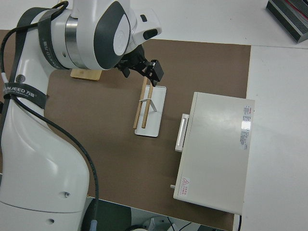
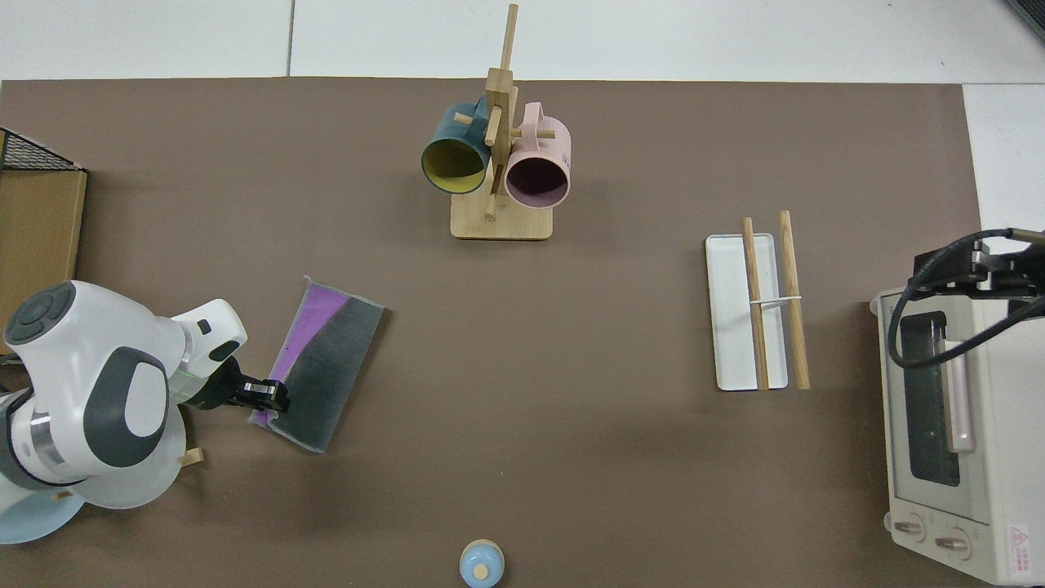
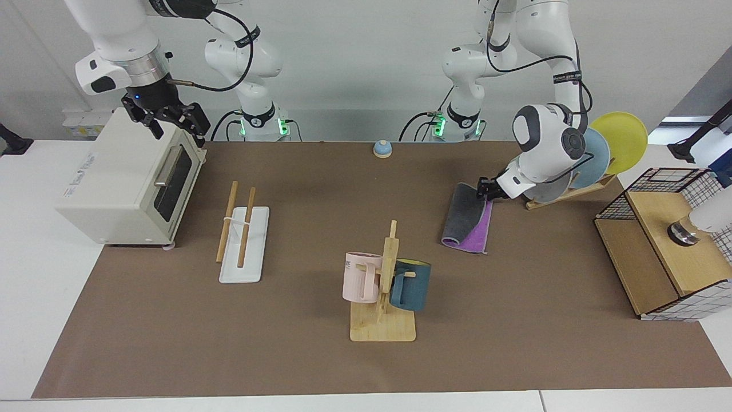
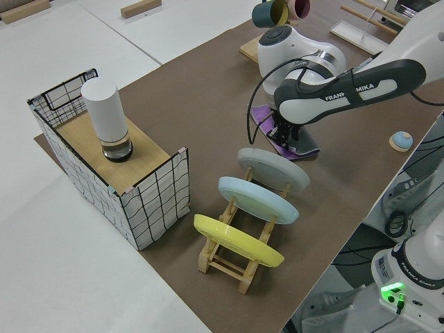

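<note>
A grey-and-purple cloth point(image 2: 323, 372) lies flat on the mat at left in the top view, its lower edge at the fingers of my left gripper point(image 2: 274, 397); the front view does not show them, and I cannot tell whether they are open or shut. In the left view the same gripper point(image 3: 492, 189) is just above the cloth point(image 3: 460, 213). My right gripper point(image 1: 149, 72) hangs in the air by the white oven point(image 1: 211, 149); whether its fingers are open is unclear.
A mug tree with blue point(image 2: 455, 157) and pink point(image 2: 538, 171) mugs stands at back centre. A white tray with wooden sticks point(image 2: 730, 314) lies right of centre. A plate rack point(image 4: 239, 243) and wire basket point(image 4: 156, 201) are beside the left arm. A small blue button point(image 2: 481, 567) sits at front.
</note>
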